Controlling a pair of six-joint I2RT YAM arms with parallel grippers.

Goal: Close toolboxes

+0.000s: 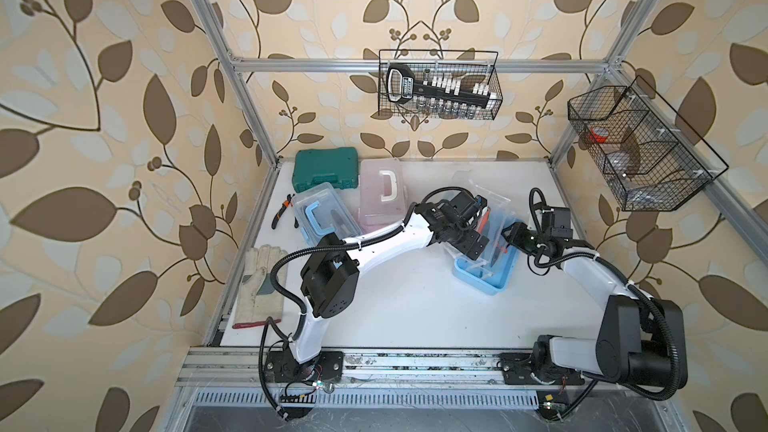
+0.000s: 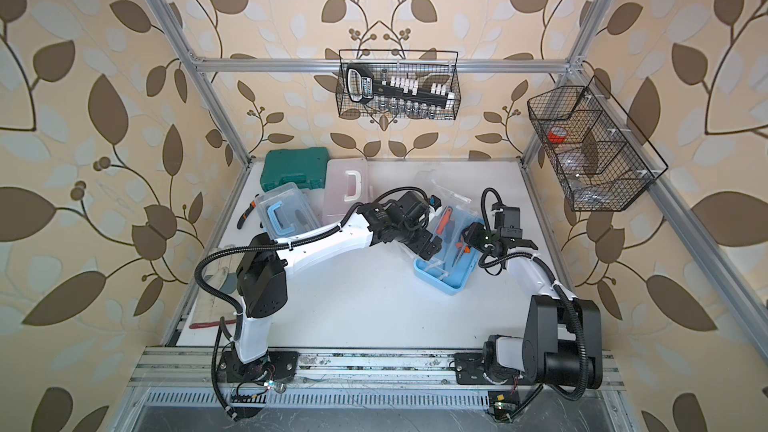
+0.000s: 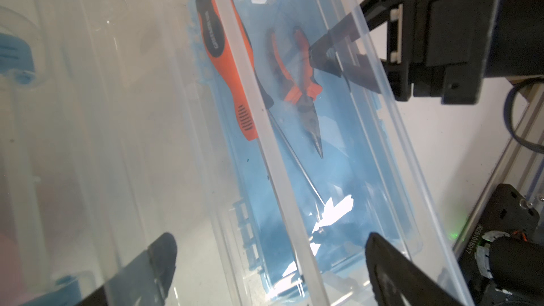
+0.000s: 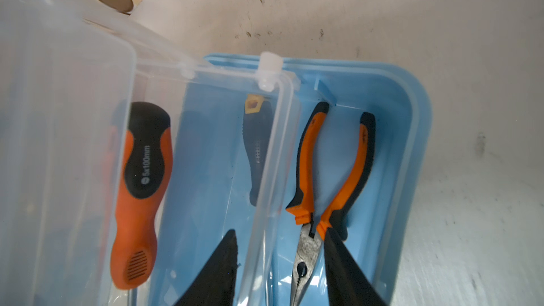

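Note:
A blue toolbox [image 2: 448, 280] lies at the table's right, holding orange pliers [image 4: 354, 175] and an orange screwdriver [image 4: 141, 238]. Its clear lid [image 3: 141, 107] is tilted over it. My left gripper is above the lid, its fingers wide apart; whether the lid's edge sits between them is unclear. My right gripper hovers open at the box's right side, over the pliers, fingers near an inner clear wall. A second blue box [image 1: 324, 212] with a clear lid and a pink box [image 1: 376, 208] with a white handle stand to the left.
A green case [image 1: 324, 168] is at the back left. Gloves [image 1: 260, 288] and loose tools [image 1: 284, 208] lie along the left edge. Wire baskets [image 1: 440, 84] hang on the frame. The front middle of the table is clear.

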